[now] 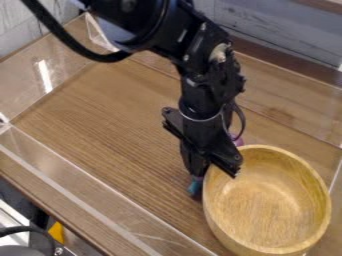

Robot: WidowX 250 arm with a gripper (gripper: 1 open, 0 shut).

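My black gripper (203,160) points down at the left rim of a large yellow wooden bowl (267,205), low on the right of the view. Its fingertips are mostly dark and overlap the rim; it looks shut, and I see nothing clearly between the fingers. A small blue object (197,187) lies on the table just left of the bowl, partly hidden under the gripper. A bit of purple (238,140) shows behind the gripper, mostly hidden.
The wooden table (94,130) is clear to the left and behind. A white panelled wall stands at the back. Cables and a yellow item lie off the table's lower-left edge.
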